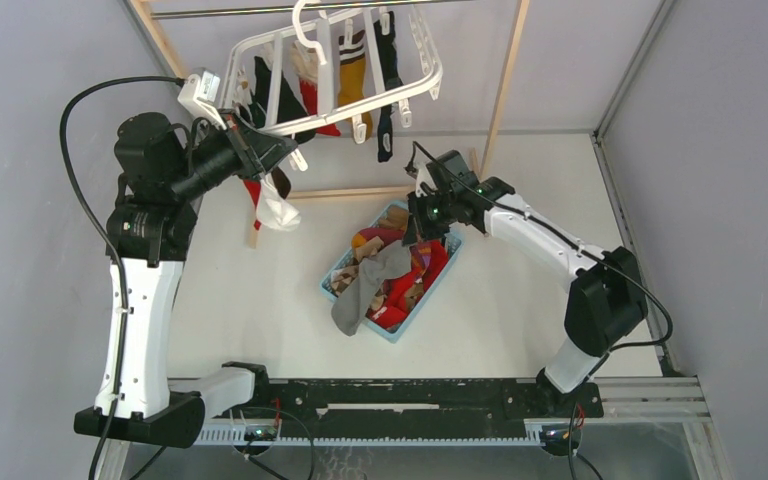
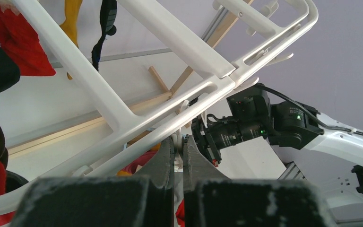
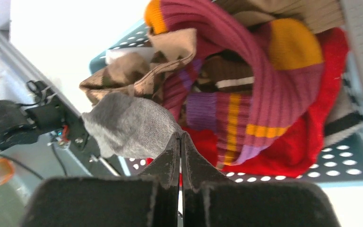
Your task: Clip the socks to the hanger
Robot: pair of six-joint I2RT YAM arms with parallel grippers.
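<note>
In the top view the white hanger [image 1: 325,60] hangs at the back with several socks clipped along it. At its front left rail my left gripper is shut on a white clip [image 2: 178,150], which shows in the narrow gap between the fingers. Above the basket, my right gripper is shut on the edge of a grey sock [image 3: 134,125]. The sock hangs down and to the left over the other socks; in the top view this grey sock [image 1: 372,285] covers the basket's front left part.
A blue basket [image 1: 422,308] full of socks, red, maroon-striped and brown-patterned, stands mid-table. A white sock [image 1: 276,208] hangs below the hanger's left end, close to my left gripper. Wooden stand posts [image 1: 508,75] flank the hanger. The table's right side is clear.
</note>
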